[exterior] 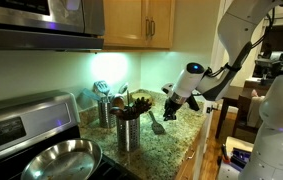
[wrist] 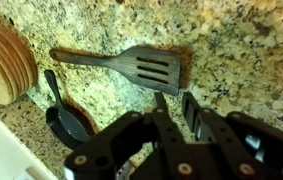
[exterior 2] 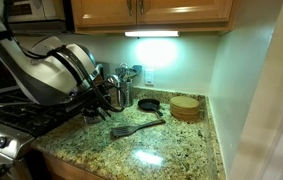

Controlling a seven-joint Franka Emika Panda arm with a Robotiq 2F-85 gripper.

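A dark slotted spatula (wrist: 146, 66) lies flat on the speckled counter, its blade pointing toward my gripper in the wrist view. The fingertips appear a little past the blade's end, with a narrow gap between them and bare counter showing through it; I see no object there. In exterior view 1 the gripper (exterior: 169, 113) hangs near the spatula (exterior: 156, 125). Exterior view 2 shows the spatula (exterior 2: 131, 129) to the right of the arm. Whether the fingers touch anything is too small to tell.
A small black pan (wrist: 69, 122) and stacked round wooden boards (wrist: 6, 60) lie beyond the spatula's handle. A metal utensil canister (exterior: 128, 132) stands near the stove, where a large frying pan (exterior: 63, 165) sits. Open counter (exterior 2: 166, 155) extends in front of the spatula.
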